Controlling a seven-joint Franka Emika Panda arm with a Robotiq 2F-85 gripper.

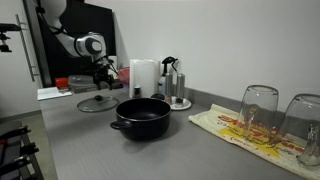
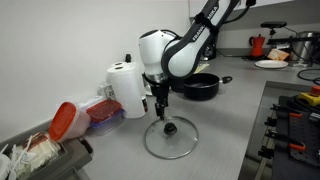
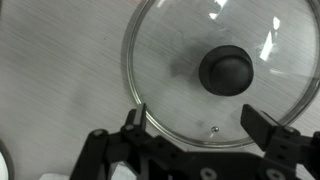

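Observation:
A round glass lid with a metal rim and a black knob lies flat on the grey counter. Above it, pointing down, is my gripper, its fingers open and empty. The wrist view shows the knob beyond the fingertips, toward the upper right, and the lid's near rim passing between the fingers. From exterior view 1, the gripper appears over the lid. A black two-handled pot stands on the counter apart from the lid, its top uncovered.
A paper towel roll stands near the lid, with red-lidded containers beside it. Two upturned glasses rest on a yellow cloth at the far right. Bare counter lies in front of the pot.

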